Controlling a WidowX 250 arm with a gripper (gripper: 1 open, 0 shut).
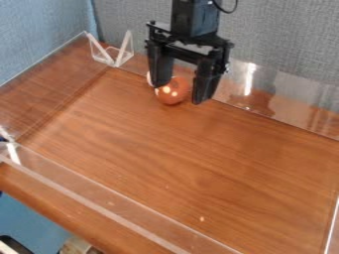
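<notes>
My black gripper (179, 79) hangs at the upper middle of the camera view, its two fingers spread apart and open. Just beneath and behind it an orange-red round object (171, 93) with glossy highlights rests on the wooden surface (185, 169), partly hidden by the left finger. A paler patch beside it, behind that finger, is too small to make out.
Clear low walls edge the wooden surface. A white wire-like holder (113, 52) stands in the back left corner. Grey-blue padded walls rise behind and to the left. The middle and front of the surface are clear.
</notes>
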